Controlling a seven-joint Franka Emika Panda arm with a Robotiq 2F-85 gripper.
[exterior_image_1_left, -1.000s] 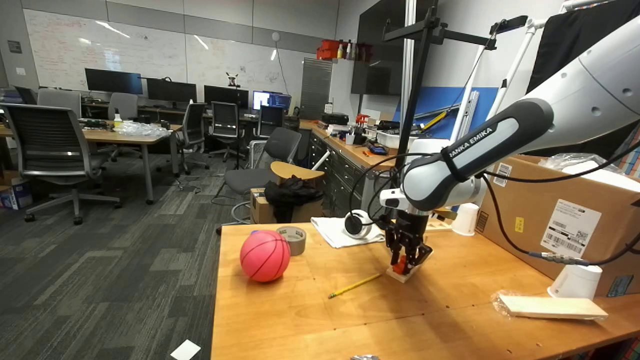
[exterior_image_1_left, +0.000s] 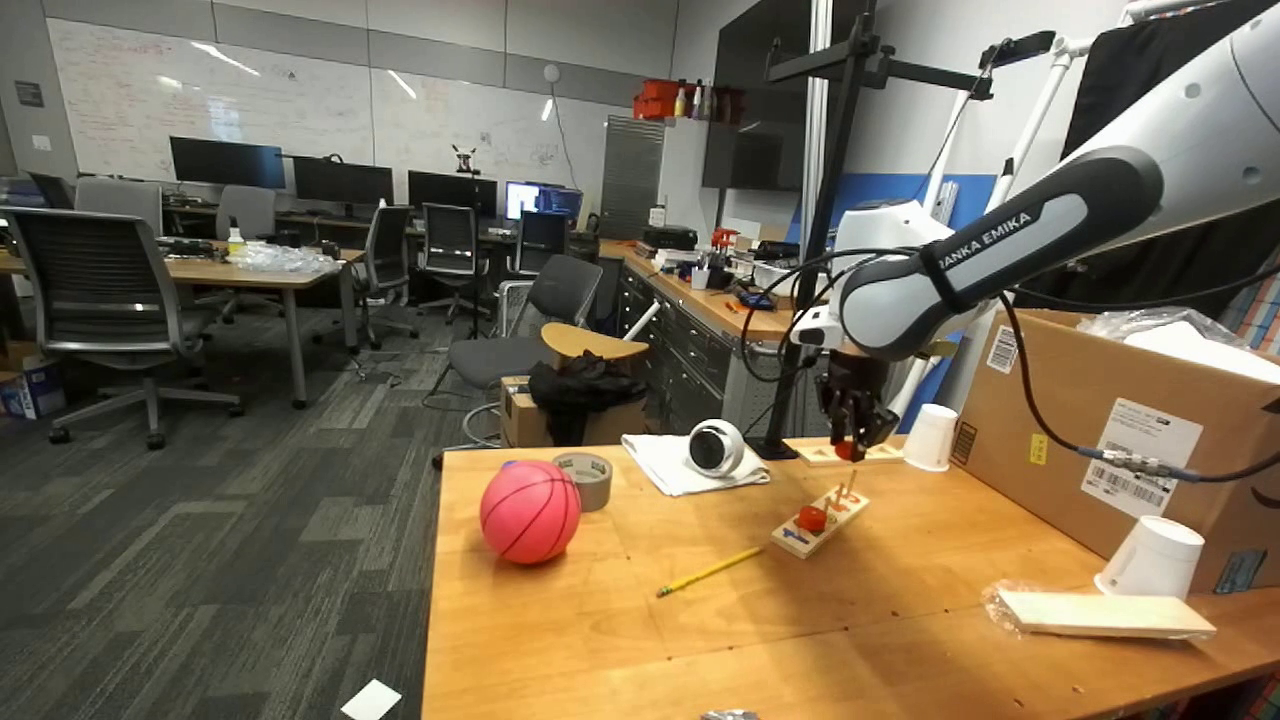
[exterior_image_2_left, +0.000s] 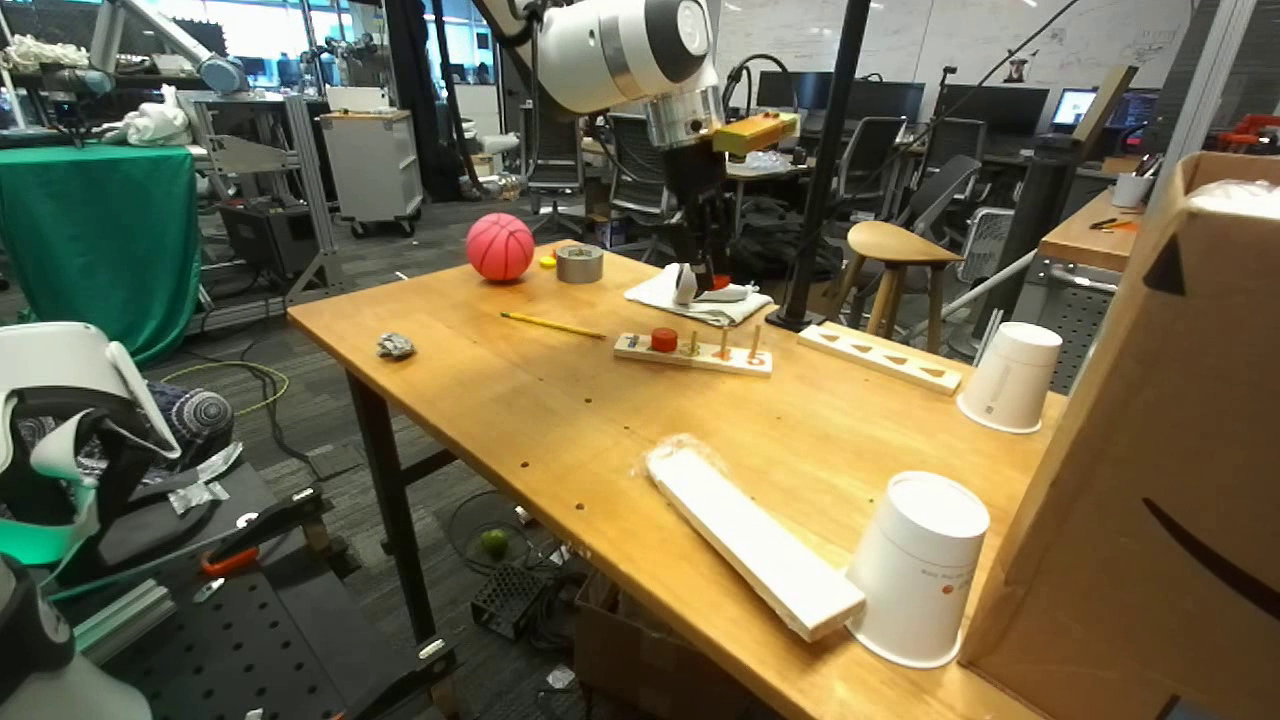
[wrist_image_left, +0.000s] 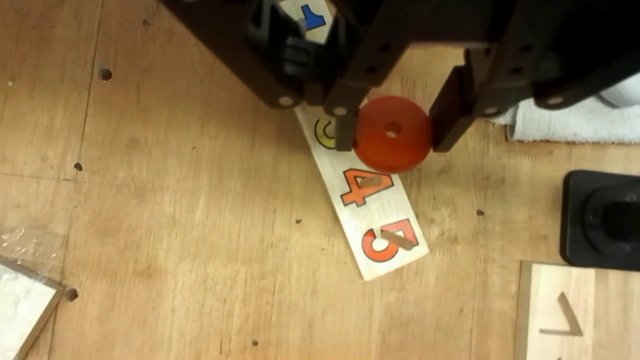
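My gripper is shut on a red disc (wrist_image_left: 393, 141) with a small hole in its middle. In exterior view 1 the gripper (exterior_image_1_left: 852, 442) hangs above the table, the red disc showing at its tips. Below the disc lies a pale wooden pegboard (wrist_image_left: 360, 210) with coloured numbers, its upper part hidden by the gripper in the wrist view. Upright pegs stand along this board (exterior_image_2_left: 708, 358), and another red piece (exterior_image_2_left: 665, 341) sits at its end near the 1. Daylight shows between the held disc and the board in exterior view 2.
A second wooden board with triangular cut-outs (exterior_image_2_left: 882, 356) lies behind, near the black pole (exterior_image_1_left: 801, 324). A pencil (exterior_image_1_left: 710, 572), a pink ball (exterior_image_1_left: 530, 512), a tape roll (exterior_image_1_left: 585, 478) and a cloth (exterior_image_1_left: 672, 468) occupy the left side. White cups (exterior_image_2_left: 921, 570) stand by the box (exterior_image_1_left: 1056, 444).
My gripper has risen from the pegboard and moved back and to the right, carrying a red disc. Another red piece stays on the board, which is now uncovered.
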